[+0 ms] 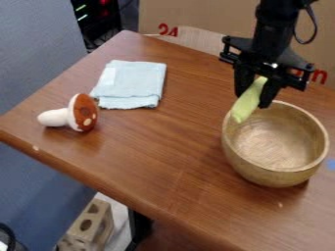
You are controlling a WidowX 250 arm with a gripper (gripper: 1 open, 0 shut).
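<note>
My black gripper (260, 78) hangs over the back left rim of a wooden bowl (277, 157) at the right, shut on a pale yellow-green elongated object (248, 101) that slants down toward the bowl. The bowl's inside looks empty. A toy mushroom (81, 114) with a red-brown spotted cap and white stem lies on its side at the table's left. A folded light blue cloth (128, 84) lies behind it.
The wooden table (144, 157) is clear in the middle and front. A cardboard box (202, 29) stands at the back. A tan block with holes sits below the table's front left edge.
</note>
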